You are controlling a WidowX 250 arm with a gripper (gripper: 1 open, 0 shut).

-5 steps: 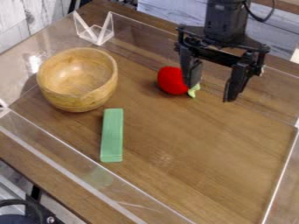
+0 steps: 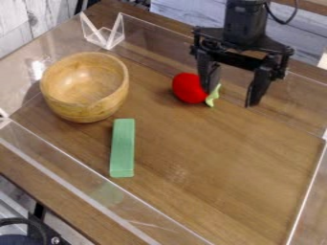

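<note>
My black gripper [image 2: 234,78] hangs over the back right of the wooden table, its two fingers spread apart, open. A red round object [image 2: 189,88] with a pale green part lies at the left finger, partly hidden by it; I cannot tell whether they touch. A wooden bowl [image 2: 84,86] sits at the left. A green flat bar [image 2: 122,147] lies lengthwise in front of it.
Clear plastic walls and a white wire-like bracket [image 2: 102,31] edge the table at the back left. The front right and middle of the wooden table [image 2: 224,172] are bare.
The gripper has shifted very slightly; the objects on the table look unchanged.
</note>
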